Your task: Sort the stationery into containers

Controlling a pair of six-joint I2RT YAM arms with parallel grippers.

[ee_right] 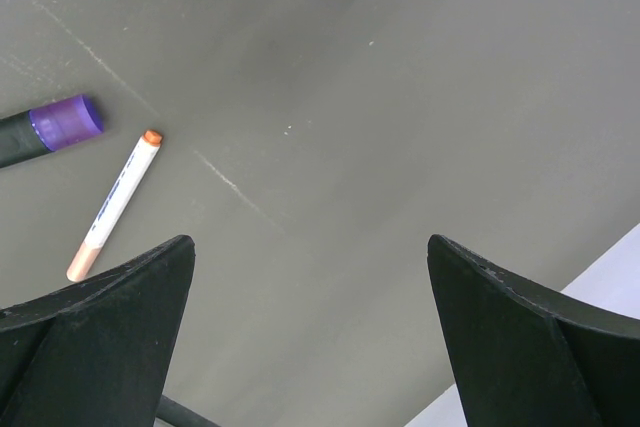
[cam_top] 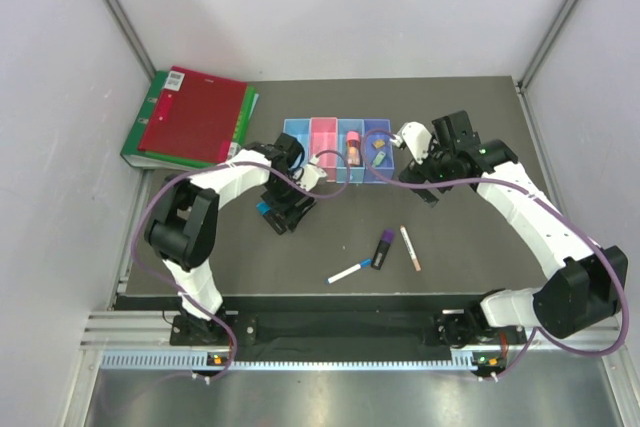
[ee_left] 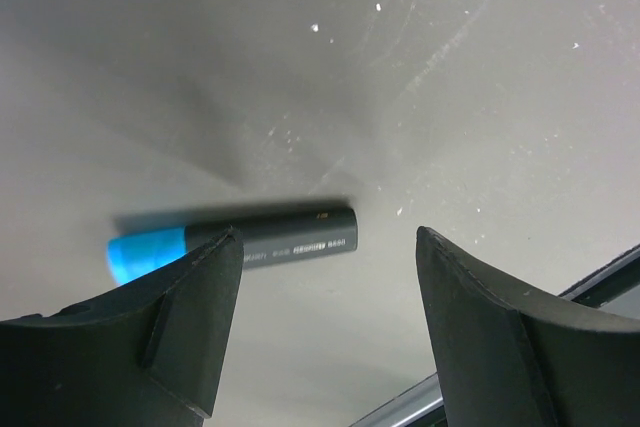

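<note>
Low over a dark marker with a blue cap (ee_left: 270,239), my left gripper is open, nothing visibly held; the marker lies at its left finger. My right gripper hangs open above the table's right part. Lying on the table are a white blue-capped marker (cam_top: 347,271), a dark marker with purple cap (cam_top: 382,249) and a white orange-tipped pen (ee_right: 115,203). The row of containers (cam_top: 323,127) at the back, in blue, pink and purple, has items in some compartments.
Green and red binders (cam_top: 200,112) are stacked at the back left. The table (cam_top: 470,257) has free room at the front right and back edge.
</note>
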